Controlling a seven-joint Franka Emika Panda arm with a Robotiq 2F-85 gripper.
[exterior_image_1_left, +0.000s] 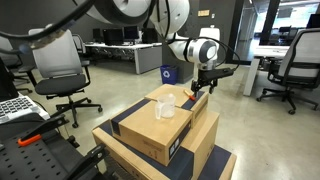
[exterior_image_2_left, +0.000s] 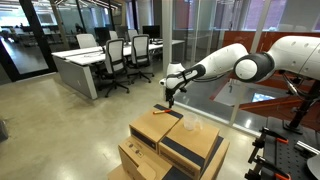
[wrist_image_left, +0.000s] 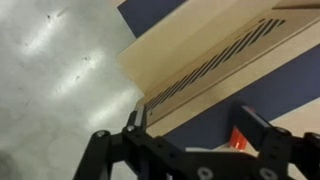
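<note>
A small red object (exterior_image_1_left: 191, 96) lies on top of the cardboard boxes, near their far end. The wrist view shows part of this red object (wrist_image_left: 238, 138) beside the right-hand finger, on a dark strip of the box top; the finger and gripper body cover some of it. My gripper (exterior_image_1_left: 200, 90) hangs low over that far end, pointing down and open. In the wrist view, nothing is held between the fingertips of the gripper. A clear, whitish container (exterior_image_1_left: 166, 106) stands nearer the middle of the boxes, apart from the gripper.
Cardboard boxes (exterior_image_2_left: 185, 147) with dark panels form the raised work surface, with edges dropping to the floor. Office chairs (exterior_image_1_left: 67, 80) stand away from the boxes. Grey floor (exterior_image_2_left: 70, 135) around them is largely clear.
</note>
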